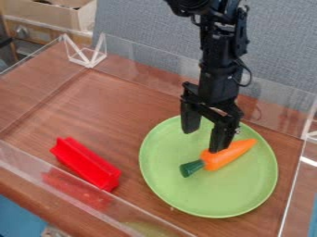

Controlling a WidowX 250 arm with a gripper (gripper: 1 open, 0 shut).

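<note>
My black gripper (203, 124) hangs over the back part of a green plate (186, 194), its fingers spread open with nothing seen between them. An orange toy carrot (228, 155) with a dark green top lies on the plate, just below the right finger, which reaches down close to it. Left of the plate, a red block (85, 164) lies on the wooden table.
Clear plastic walls edge the wooden table (93, 106), whose back-left area is bare. A cardboard box (50, 16) stands outside at the top left, beside a grey panel.
</note>
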